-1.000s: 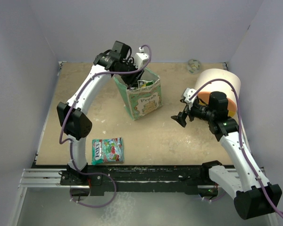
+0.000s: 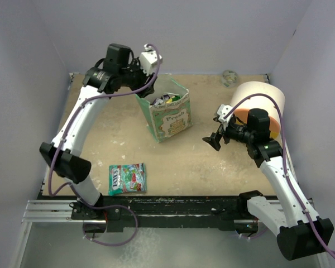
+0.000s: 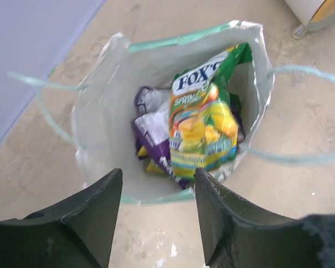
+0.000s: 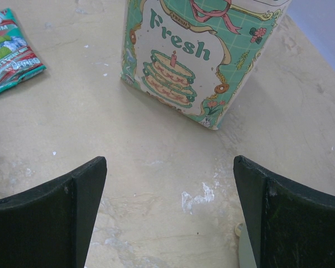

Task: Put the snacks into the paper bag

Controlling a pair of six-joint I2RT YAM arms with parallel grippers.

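Observation:
The green paper bag [image 2: 170, 120] stands upright near the middle of the table, its mouth open. Inside it lie a green Fox's snack packet [image 3: 204, 120] and a purple-and-grey packet [image 3: 154, 131]. Over the bag's left rim, my left gripper is part open, with nothing between its fingers. A teal-and-red snack packet [image 2: 127, 178] lies flat at the table's front left; the right wrist view shows part of it too. Right of the bag, my right gripper is open above bare table and empty.
A large white tub [image 2: 262, 97] with an orange inside lies on its side at the back right. A small clear roll [image 2: 229, 78] sits at the back edge. Bare table lies between the bag and the right arm.
My left gripper has moved left and away from the bag's opening, leaving the purple-and-grey packet showing inside. The right arm and the teal-and-red packet have stayed still.

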